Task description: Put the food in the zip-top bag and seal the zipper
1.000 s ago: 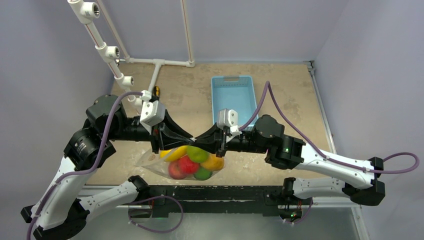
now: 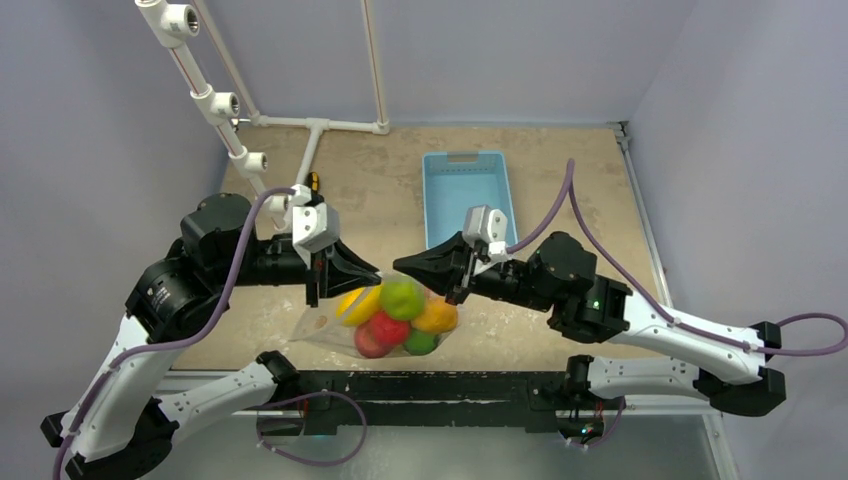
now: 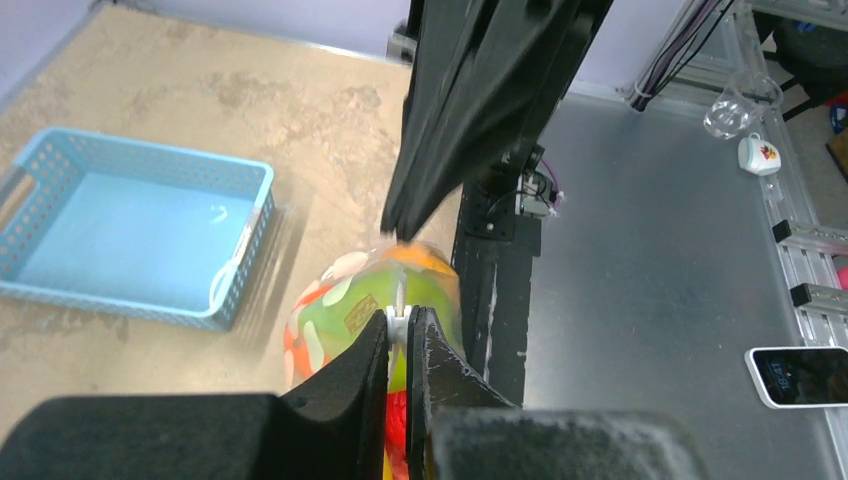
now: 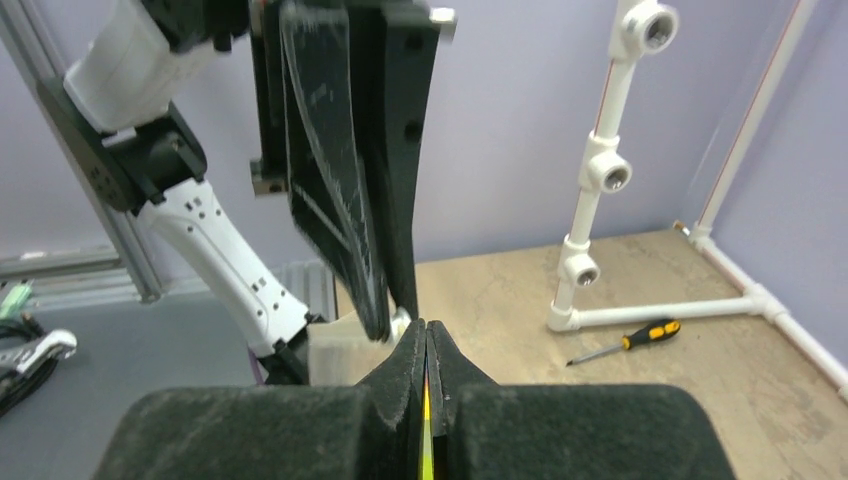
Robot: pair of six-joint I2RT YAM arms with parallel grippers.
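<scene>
The clear bag (image 2: 318, 328) hangs below the grippers with several fruits inside: two green ones, a yellow one (image 2: 360, 305), an orange one (image 2: 436, 316) and red ones (image 2: 390, 329). My left gripper is shut on a small white piece at the bag's top edge, seemingly the zipper slider (image 3: 398, 330). Just to the right of it, a small gap away, my right gripper (image 2: 396, 265) is shut; nothing shows between its fingers in the right wrist view. How far the bag's mouth is closed is hard to tell.
An empty light-blue basket (image 2: 466, 190) stands on the table behind the grippers. A screwdriver (image 4: 640, 337) lies beside the white pipe frame (image 4: 660, 314) at the back left. Bare tabletop (image 2: 570, 200) lies to the right.
The grippers' tips were touching; now my right gripper has moved away to the right and slightly up in the top view, and my left a little left. The bag's fruit has swung slightly right.
</scene>
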